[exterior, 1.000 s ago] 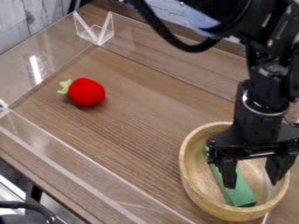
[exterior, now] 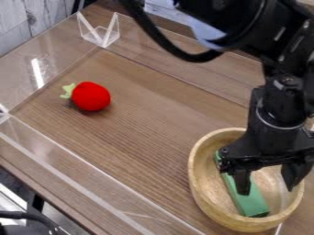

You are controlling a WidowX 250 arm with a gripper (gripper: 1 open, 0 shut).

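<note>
My black gripper [exterior: 258, 169] reaches down from the top right into a light wooden bowl [exterior: 205, 202] at the lower right, its two fingers standing apart over the bowl's interior. A green oblong object [exterior: 245, 200] lies in the bowl below the left finger. The gripper is open; whether a finger touches the green object is hard to tell.
A red tomato-like object [exterior: 90, 96] with a green top lies on the wooden table [exterior: 123, 161] at the left. A clear plastic piece [exterior: 98, 29] stands at the back left. The middle of the table is clear.
Compared with a second ago, the gripper and wrist have shifted slightly within the area over the bowl. The bowl and green object look nearly unchanged.
</note>
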